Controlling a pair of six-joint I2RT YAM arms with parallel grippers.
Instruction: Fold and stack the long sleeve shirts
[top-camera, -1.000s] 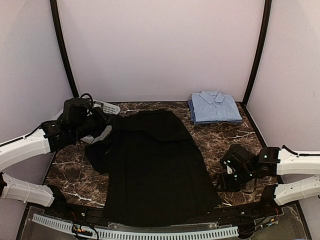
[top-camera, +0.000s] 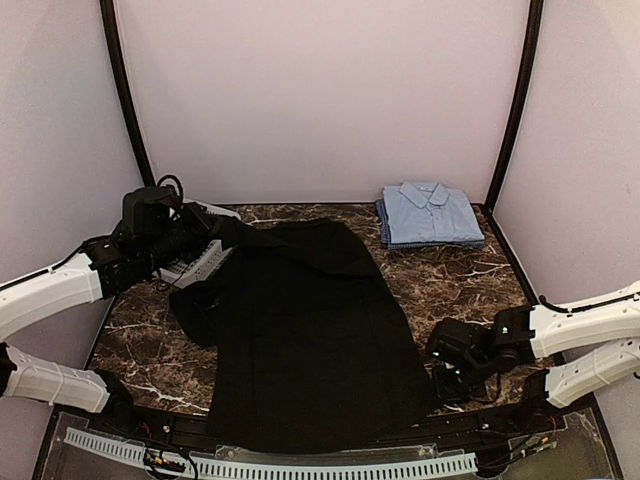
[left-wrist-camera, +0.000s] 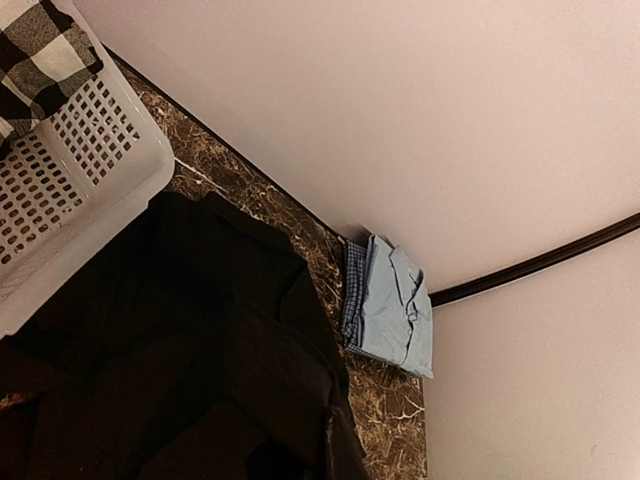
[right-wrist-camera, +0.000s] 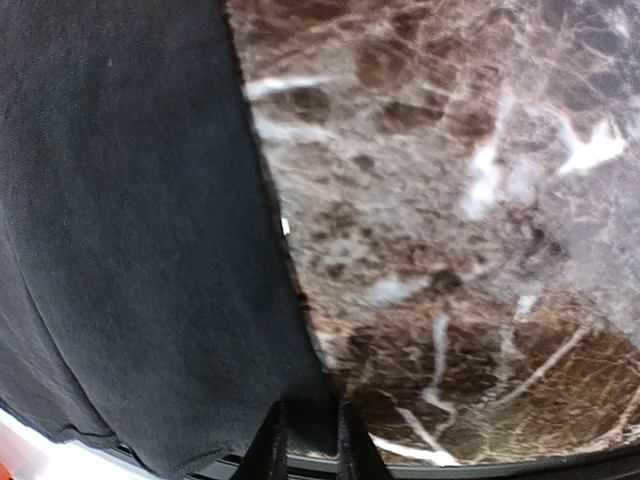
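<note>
A black long sleeve shirt (top-camera: 310, 345) lies spread across the table, its hem at the front edge. My left gripper (top-camera: 220, 232) is at the shirt's upper left, shut on what appears to be a sleeve, which runs from it across the shirt's top; dark cloth hides most of its fingertips in the left wrist view. Low at the shirt's front right corner, my right gripper is part open, with the edge of the black cloth (right-wrist-camera: 170, 250) between its fingers. A folded light blue shirt (top-camera: 430, 213) tops a neat stack at the back right.
A white perforated basket (left-wrist-camera: 100, 200) stands at the back left, with a black-and-white checked garment (left-wrist-camera: 45, 65) in it. Under the light blue shirt shows a darker blue folded one (left-wrist-camera: 353, 290). Bare marble tabletop (top-camera: 455, 285) lies right of the black shirt.
My right gripper has come down and forward to the shirt's front right corner. The left gripper has shifted slightly up and back, the sleeve lifting a little with it. The stack is unmoved.
</note>
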